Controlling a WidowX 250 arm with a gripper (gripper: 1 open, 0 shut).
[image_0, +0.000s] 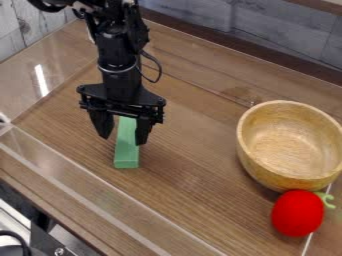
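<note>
The black gripper (120, 120) hangs at the centre left of the camera view, its two dark fingers spread around the upper part of a green block (127, 152). The block lies on the wooden table and its lower part sticks out toward the front. Whether the fingers touch it or grip it is not clear.
An empty yellow bowl (286, 140) stands on the right. A red tomato (297, 214) with a green stem lies at the front right. The wooden table (214, 70) is clear at the back and middle. A dark edge shows at the front left.
</note>
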